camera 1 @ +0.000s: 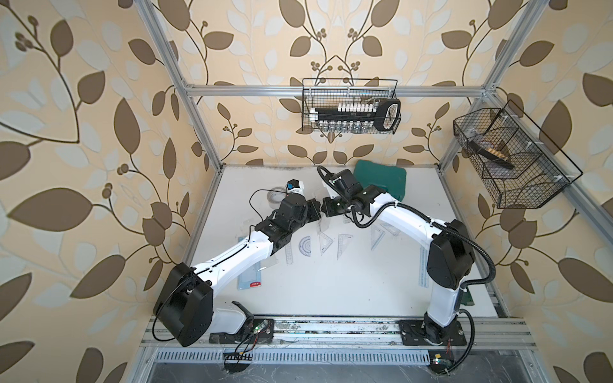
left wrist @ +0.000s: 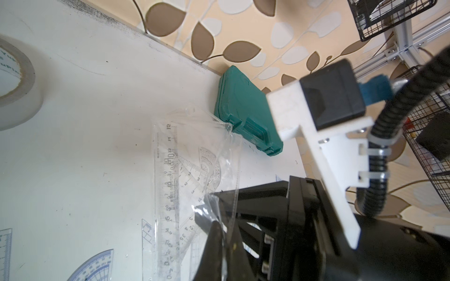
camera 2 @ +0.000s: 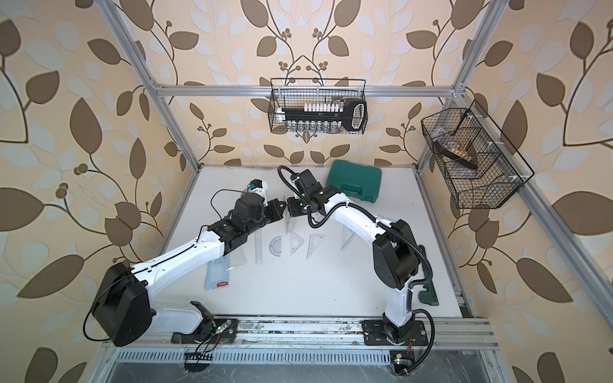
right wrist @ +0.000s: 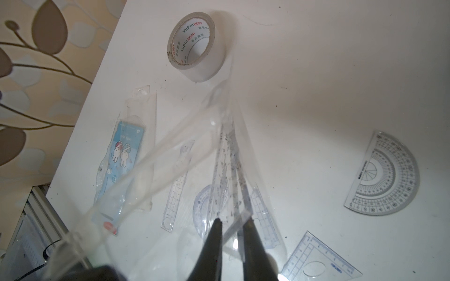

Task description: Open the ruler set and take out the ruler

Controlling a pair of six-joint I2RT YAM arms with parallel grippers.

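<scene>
A clear plastic sleeve (left wrist: 196, 133) hangs upright between my two grippers. Inside it show a straight ruler (left wrist: 166, 196) with printed numbers and a small protractor (left wrist: 209, 164). My left gripper is shut on the sleeve's upper edge. Opposite it, my right gripper is shut with the sleeve's thin film between its fingertips. In the top left view the two grippers nearly meet above the table, and the sleeve is mostly hidden there. In the right wrist view, blurred film (right wrist: 140, 187) stretches toward the lower left.
Loose on the table lie a protractor (right wrist: 386, 175), a set square (right wrist: 318, 260) and other clear rulers. A tape roll (right wrist: 196, 46), a blue packet (right wrist: 124, 149) and a green case (left wrist: 248, 110) stand around. The table's front middle (camera 1: 357, 287) is clear.
</scene>
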